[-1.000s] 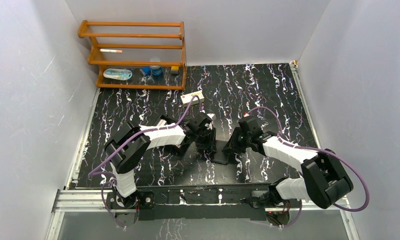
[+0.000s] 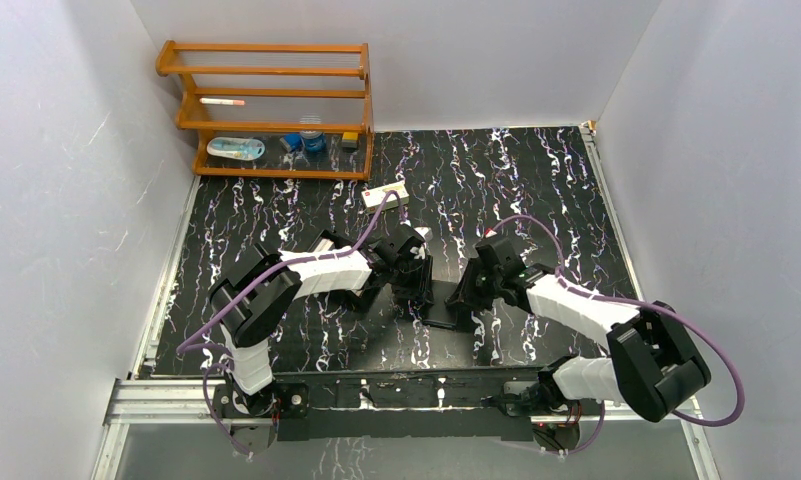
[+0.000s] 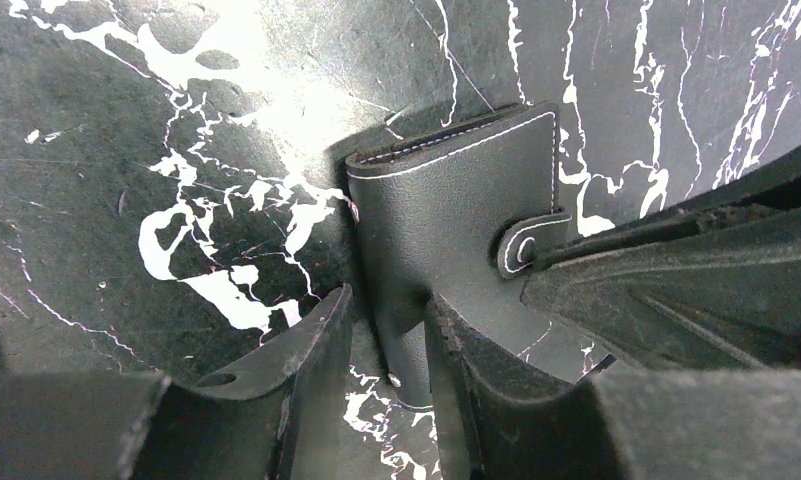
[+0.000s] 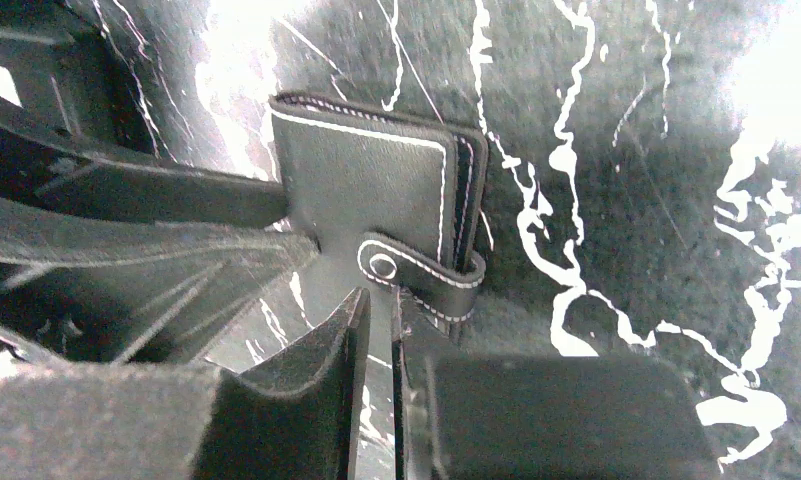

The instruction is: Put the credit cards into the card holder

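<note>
The black leather card holder (image 2: 442,304) sits folded on the table between my two grippers, its snap strap fastened. The left wrist view shows its stitched top edge and front face (image 3: 456,200); no credit card can be made out. My left gripper is shut on the holder's spine side, with one finger on either side of that edge. From the opposite side, my right gripper is shut with a narrow gap at the holder's strap side, just below the snap strap (image 4: 416,272). Exactly what its fingertips pinch there is partly hidden.
A dark box (image 2: 326,241) is partly covered by the left arm. Behind lies a small white box (image 2: 384,195), and a wooden shelf (image 2: 266,127) holding several items stands at the back left. The table's right and back right are clear.
My right gripper and the holder's right side have shifted very slightly; the left arm looks still.
</note>
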